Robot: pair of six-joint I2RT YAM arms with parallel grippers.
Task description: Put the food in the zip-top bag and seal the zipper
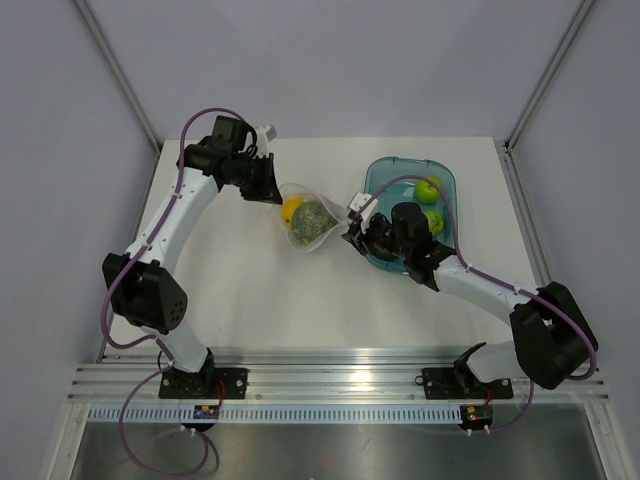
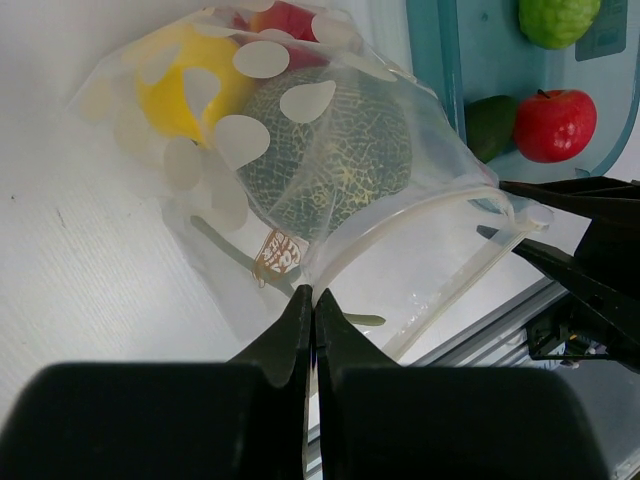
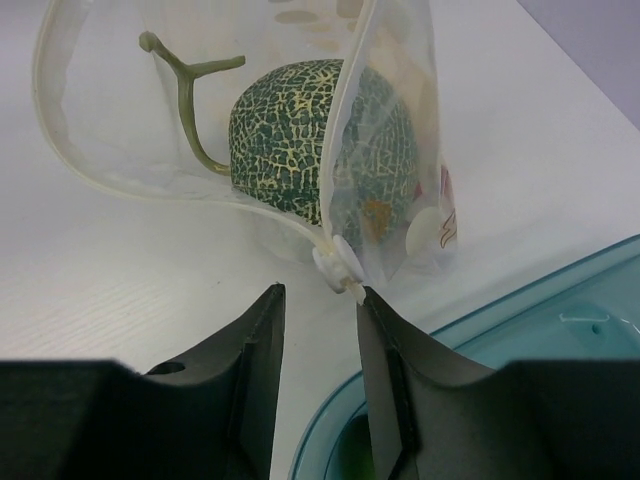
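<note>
The clear zip bag (image 1: 312,221) lies open, holding a green netted melon (image 2: 325,150), a yellow item (image 2: 190,90) and something red. My left gripper (image 1: 269,197) is shut on the bag's rim. My right gripper (image 1: 355,232) is part open at the bag's right corner, its fingertips just below the white zipper end; in the left wrist view its black fingers straddle that corner.
A teal tray (image 1: 410,167) at the right holds a red apple (image 2: 555,125), a dark green item (image 2: 490,127) and light green produce (image 1: 427,192). The table's left side and front are clear.
</note>
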